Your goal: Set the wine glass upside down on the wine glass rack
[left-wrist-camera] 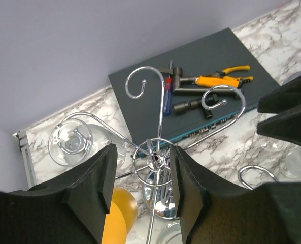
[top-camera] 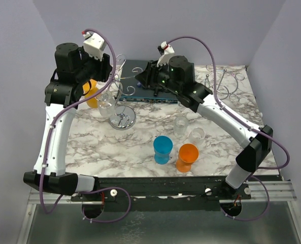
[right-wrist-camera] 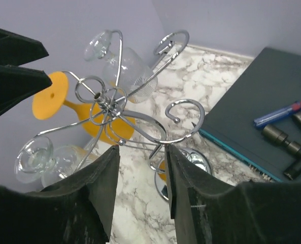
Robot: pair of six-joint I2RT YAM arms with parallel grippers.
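Note:
A chrome wine glass rack (top-camera: 122,117) with curled arms stands at the left of the marble table, holding clear glasses (right-wrist-camera: 135,76) and a yellow glass (right-wrist-camera: 49,96) hung upside down. My left gripper is over the rack's top, open, with nothing visible in its grasp. My right gripper hovers just right of the rack near its curled arms, fingers apart and empty. Loose clear glasses (top-camera: 180,125), a blue glass (top-camera: 162,149) and an orange glass (top-camera: 188,158) stand in the middle and front right of the table.
A dark mat with tools (left-wrist-camera: 132,101) lies at the back. A second chrome rack (top-camera: 226,84) stands at the back right, partly behind my right arm. The front left of the marble is clear. Grey walls enclose the sides and back.

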